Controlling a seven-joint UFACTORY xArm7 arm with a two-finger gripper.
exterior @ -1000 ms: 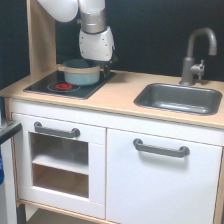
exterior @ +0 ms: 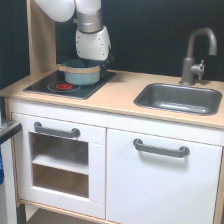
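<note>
A blue-grey pot (exterior: 82, 76) with a tan rim stands on the black cooktop (exterior: 100, 94) of a toy kitchen, toward its back. My white gripper hand (exterior: 93, 45) hangs over the pot from above, tilted a little, with its lower end at the pot's right rear side. The fingers are too small and too dark against the background to make out. Whether they touch the pot does not show.
Right of the cooktop, bare wooden counter (exterior: 118, 91) leads to a grey sink (exterior: 180, 97) with a tall faucet (exterior: 190, 60). Below are an open-fronted compartment (exterior: 62, 155) and a white cabinet door with a dark handle (exterior: 161, 149).
My arm has shifted slightly left over the cooktop. The pot does not look turned, its tan part still across the front.
</note>
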